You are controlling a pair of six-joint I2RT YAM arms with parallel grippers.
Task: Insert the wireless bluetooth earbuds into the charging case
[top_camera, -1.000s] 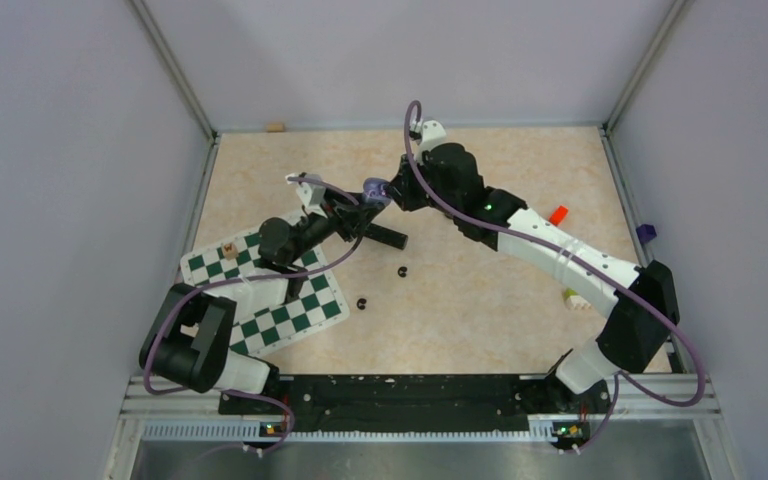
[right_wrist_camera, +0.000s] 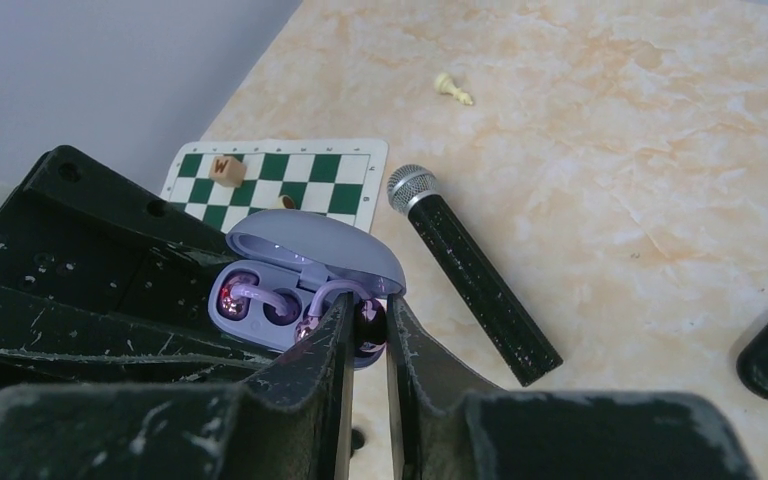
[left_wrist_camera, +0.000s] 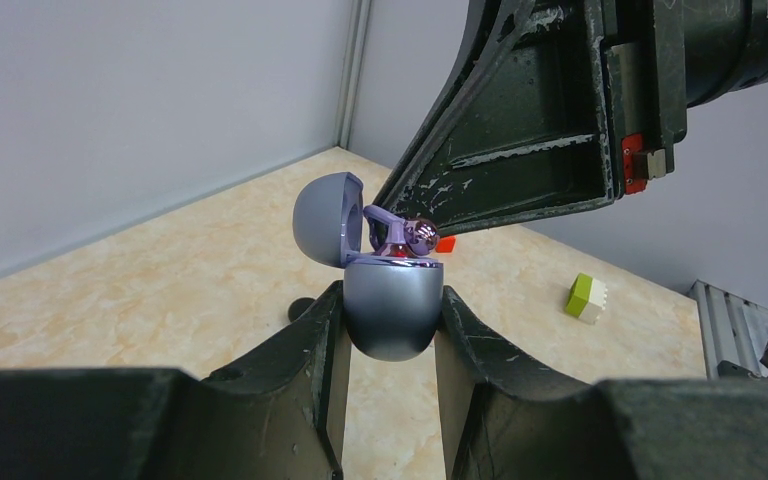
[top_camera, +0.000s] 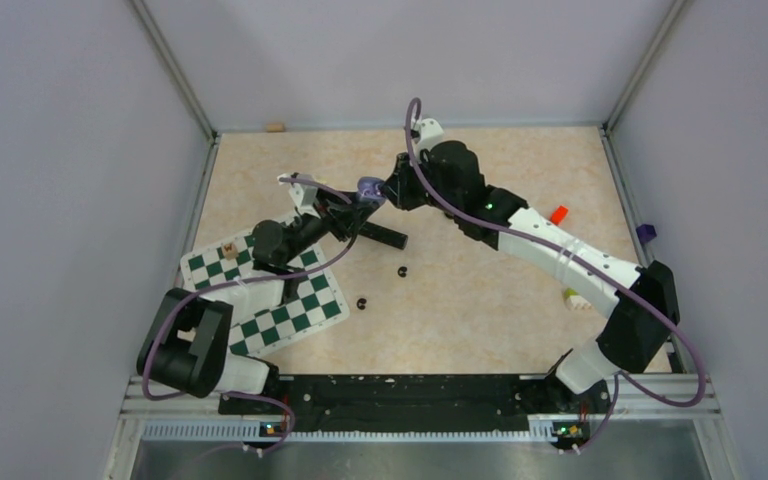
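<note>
The open lilac charging case (left_wrist_camera: 392, 310) is held upright in the air by my left gripper (top_camera: 365, 200), which is shut on it. In the right wrist view one earbud (right_wrist_camera: 235, 295) lies in the case's left slot. A second earbud (right_wrist_camera: 335, 290) is at the case's right side, against the fingertips of my right gripper, with a dark round tip between them; whether it is seated, and whether the fingers still grip it, I cannot tell. The right gripper's body is close above the case in the left wrist view.
Below lie a microphone (right_wrist_camera: 470, 280), a chessboard (top_camera: 300, 310), a chess piece (right_wrist_camera: 452, 90) and small dark objects (top_camera: 402, 271). A red block (top_camera: 558, 215) and a green-white block (left_wrist_camera: 586, 298) are at the right. The front middle of the table is mostly clear.
My left gripper and the case have shifted slightly leftward. The right gripper has moved very slightly upward in the top view.
</note>
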